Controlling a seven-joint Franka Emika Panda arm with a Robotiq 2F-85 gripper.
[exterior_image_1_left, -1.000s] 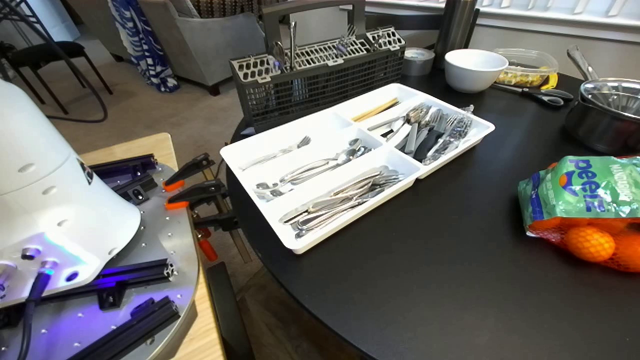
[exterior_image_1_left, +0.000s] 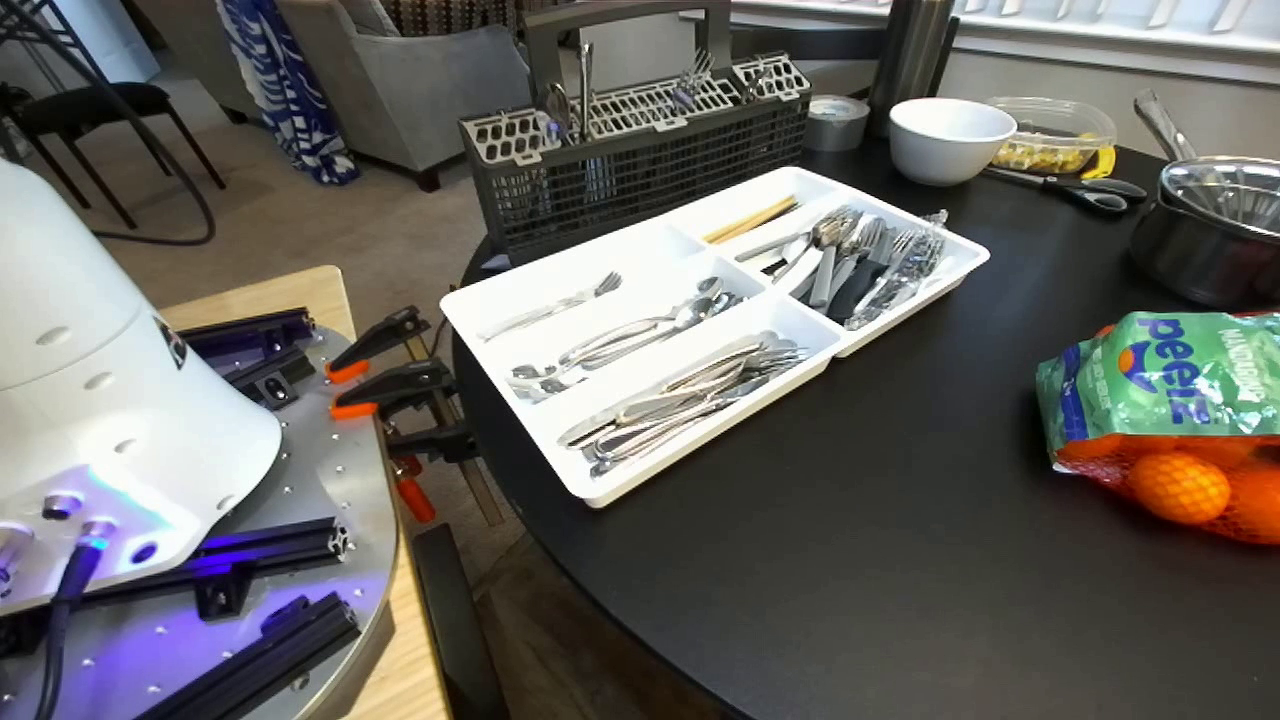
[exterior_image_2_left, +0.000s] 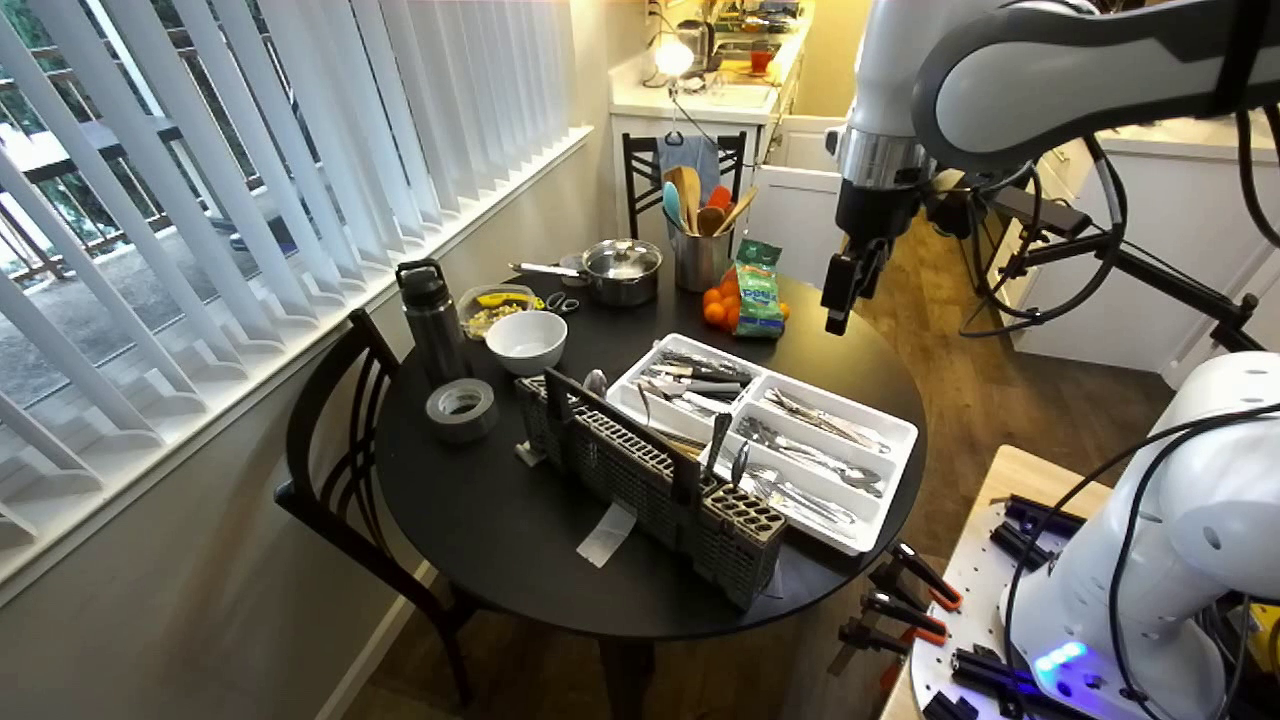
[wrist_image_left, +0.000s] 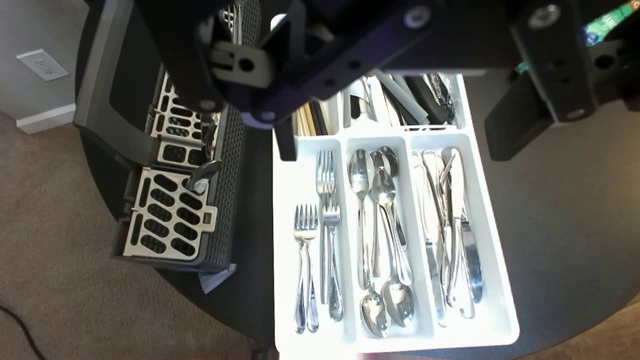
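My gripper is open in the wrist view, its two dark fingers wide apart and nothing held between them. In exterior view 2 the gripper (exterior_image_2_left: 839, 314) hangs in the air, well above the table. Below it lies the white cutlery tray (wrist_image_left: 504, 288); forks (wrist_image_left: 327, 225), spoons (wrist_image_left: 384, 189) and knives (wrist_image_left: 471, 258) occupy separate long compartments. Chopsticks (exterior_image_1_left: 752, 220) and mixed utensils (exterior_image_1_left: 828, 246) fill its other sections. Alongside the tray stands a dark dishwasher basket (exterior_image_1_left: 636, 168) with several pieces of cutlery upright in it. The arm's hand is outside exterior view 1.
A bag of mandarins (exterior_image_1_left: 1170, 384) lies on the black round table (exterior_image_1_left: 912, 552). Around the basket and beyond are a roll of tape (exterior_image_2_left: 462, 408), a white bowl (exterior_image_2_left: 527, 340), a bottle (exterior_image_2_left: 433, 318) and a pot (exterior_image_2_left: 623, 276). Bare table separates tray and mandarins.
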